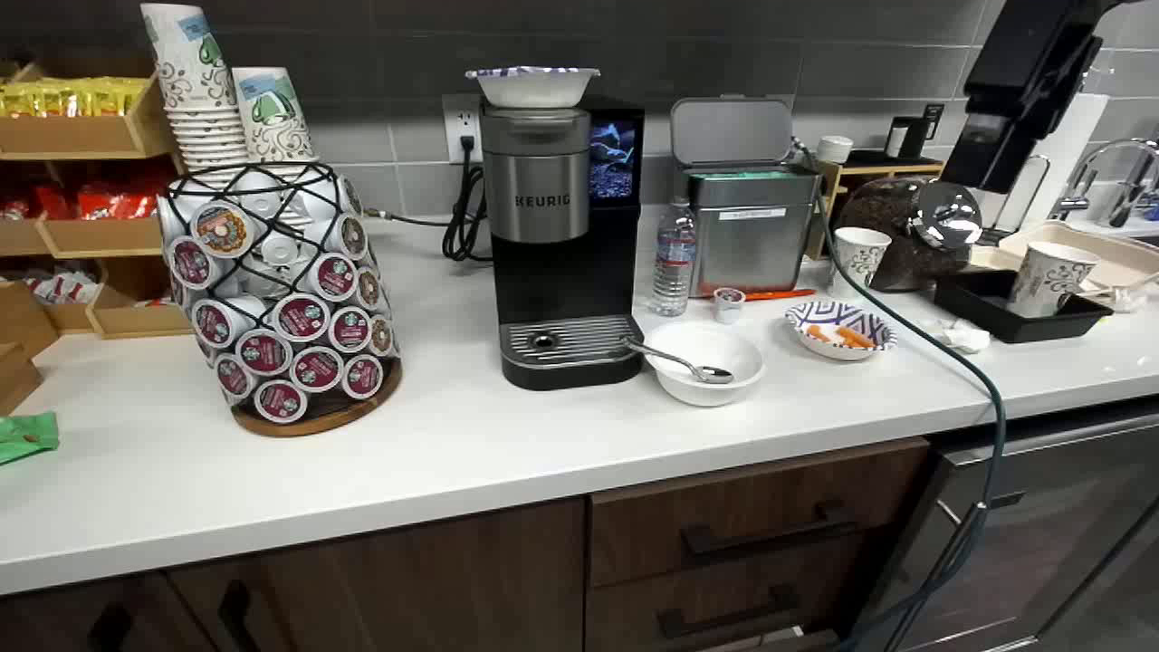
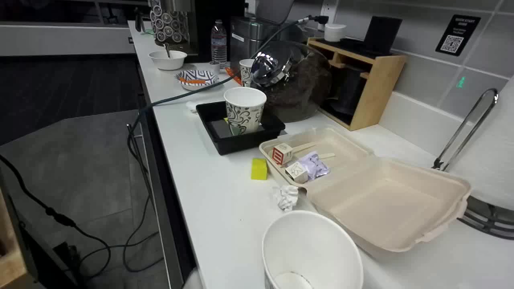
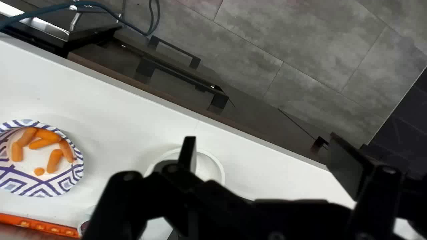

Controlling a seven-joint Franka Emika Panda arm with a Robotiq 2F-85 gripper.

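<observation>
My gripper stands wide open in the wrist view, with nothing between its fingers. It hangs over the counter's front edge. A white bowl [image 3: 210, 166] lies below, partly covered in that view by one finger and the gripper body. Exterior view 1 shows a spoon [image 1: 712, 375] resting in this bowl [image 1: 695, 391], beside the Keurig coffee maker [image 1: 538, 179]. A patterned paper plate [image 3: 78, 170] carries several orange carrot pieces [image 3: 54, 160]. At the top right of exterior view 1 is a dark part of the arm [image 1: 1021, 76]; exterior view 2 does not show the gripper.
Coffee pods fill a wire rack [image 1: 282, 266]. A water bottle [image 1: 674, 261] and metal bin [image 1: 755, 228] stand behind the bowl. A cup [image 2: 244, 113] sits in a black tray [image 2: 221, 142], near a clamshell box [image 2: 385, 202]. Bare counter [image 1: 478, 424] lies left of the bowl. A cable crosses the front edge.
</observation>
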